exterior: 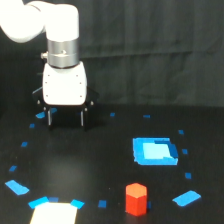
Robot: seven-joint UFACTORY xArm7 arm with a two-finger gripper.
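Toward the upper left, the white arm (63, 55) hangs down with my dark gripper (66, 119) at its end. Its two fingers stand apart, and nothing shows between them, so it is open. A red block (136, 203) rests on the dark table near the front, well to the right of the gripper and closer to the camera. On the right lies a blue square (139, 151) with a pale middle (157, 151); whether it is a shallow tray or a flat marking, I cannot tell.
A pale cream shape (54, 214) is cut off by the bottom edge at left. Blue pieces like tape, such as a strip (186, 198) at right and another strip (16, 187) at left, dot the black table. The table's middle is mostly clear.
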